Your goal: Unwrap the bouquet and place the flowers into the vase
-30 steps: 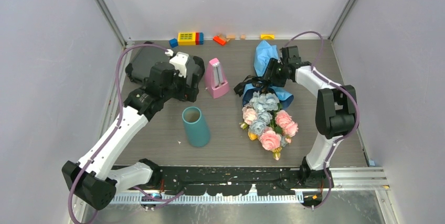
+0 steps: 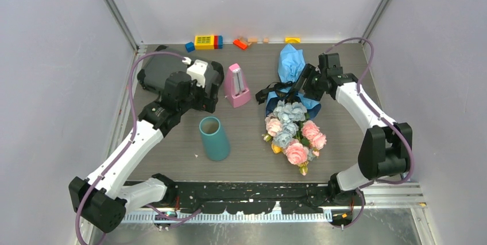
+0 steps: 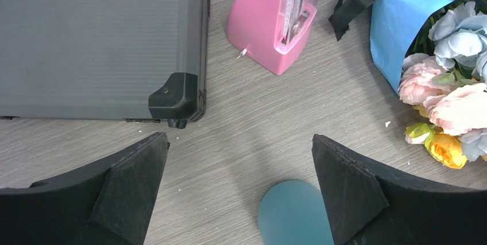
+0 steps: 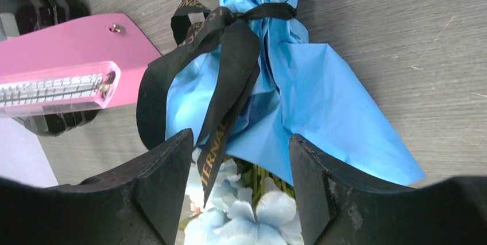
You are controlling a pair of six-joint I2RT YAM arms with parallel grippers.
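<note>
A bouquet of pink, blue and yellow flowers (image 2: 296,150) lies at right of the table, in blue wrapping (image 4: 339,113) tied with black ribbon (image 4: 232,67). My right gripper is above the wrapping and ribbon, its fingers apart with nothing held. The teal vase (image 2: 214,142) stands upright at front centre, also partly seen low in the left wrist view. My left gripper hangs open over bare table beside the vase, empty.
A pink metronome (image 2: 236,87) stands between the arms. A grey case (image 2: 155,70) lies back left. Toy blocks (image 2: 204,42) line the back edge. Front left of the table is clear.
My right arm swung out to the right. The left arm and objects look almost unchanged.
</note>
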